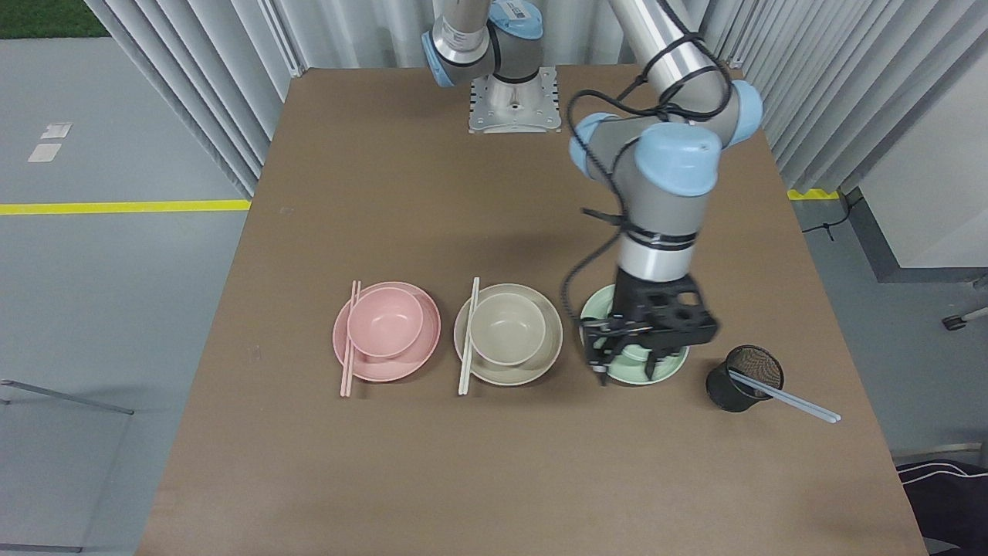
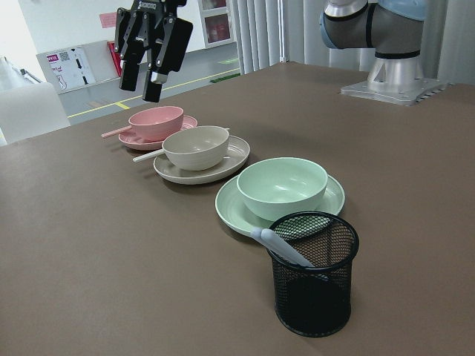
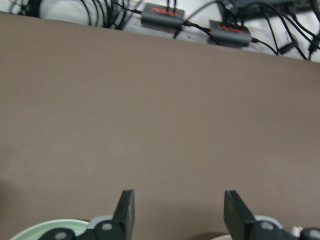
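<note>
My gripper (image 1: 626, 369) is over the green bowl (image 2: 282, 185) and green plate (image 1: 668, 367), fingers apart, nothing seen between them; in the wrist view its two fingers (image 3: 127, 212) stand wide. Pale blue chopsticks (image 1: 801, 404) lean in a black mesh cup (image 2: 312, 297) right of the green set. A beige bowl (image 1: 507, 329) on a beige plate (image 1: 519, 374) has white chopsticks (image 1: 467, 357) at its left. A pink bowl (image 1: 385, 323) on a pink plate (image 1: 403, 363) has pink chopsticks (image 1: 347, 361) at its left.
The brown table (image 1: 417, 463) is clear in front of and behind the dishes. The arm's base (image 1: 514, 116) stands at the back edge. Cables (image 3: 270, 30) show beyond the edge in the wrist view.
</note>
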